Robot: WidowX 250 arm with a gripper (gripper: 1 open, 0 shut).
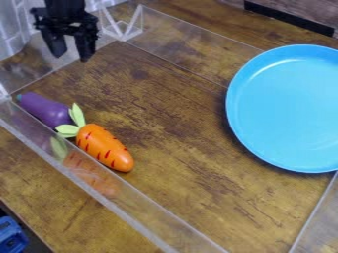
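Observation:
The black gripper (69, 40) is at the upper left, above the wooden floor of a clear-walled enclosure, with its fingers pointing down; whether it is open or shut is hard to make out. Below it, near the left wall, lie a purple eggplant-like toy (45, 109) and an orange toy carrot (103, 146) with green leaves, the two close together. A large blue plate (284, 107) takes up the right side.
Clear walls (145, 212) bound the wooden floor, whose middle is free. A blue object (10, 237) sits outside at the lower left, and a dark strip (297, 10) runs along the back right.

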